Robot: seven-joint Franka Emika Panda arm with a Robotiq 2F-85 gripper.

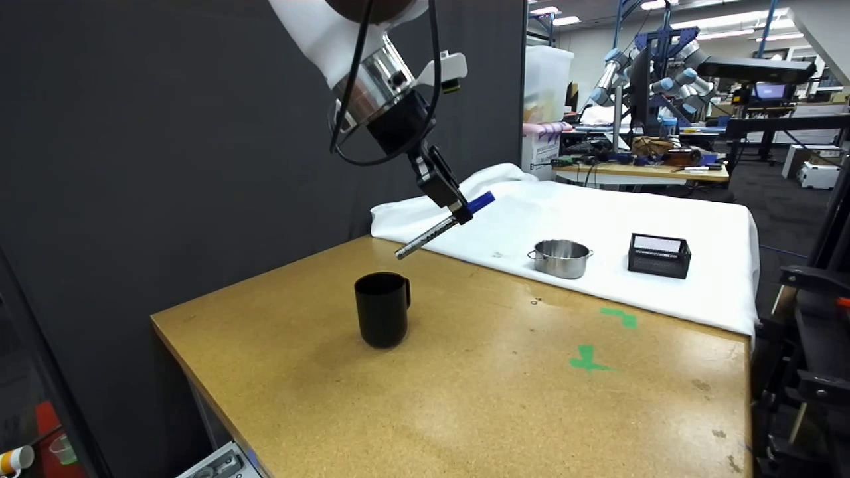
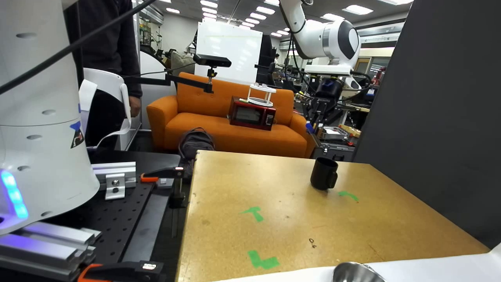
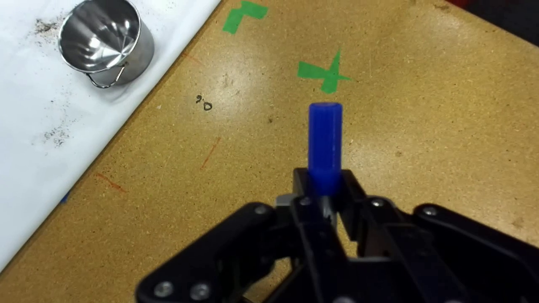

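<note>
A marker with a blue cap point(image 3: 325, 139) is clamped in my gripper, the cap sticking out beyond the fingertips. In exterior view 1 the gripper point(image 1: 460, 211) hangs above the table, and the marker's grey barrel point(image 1: 426, 238) slants down to the left. Lower and to the left of it, a black mug point(image 1: 382, 311) stands upright on the table, apart from the marker. Exterior view 2 also has the mug point(image 2: 324, 174), its handle towards the right. The mug is out of the wrist view.
On the white cloth point(image 1: 494, 231) stand a steel pot point(image 1: 560, 259) and a black mesh basket point(image 1: 659, 256). Green tape pieces point(image 1: 588, 358) mark the wooden table point(image 1: 494, 398), whose front and right parts are clear. A dark panel point(image 1: 183, 143) rises behind it.
</note>
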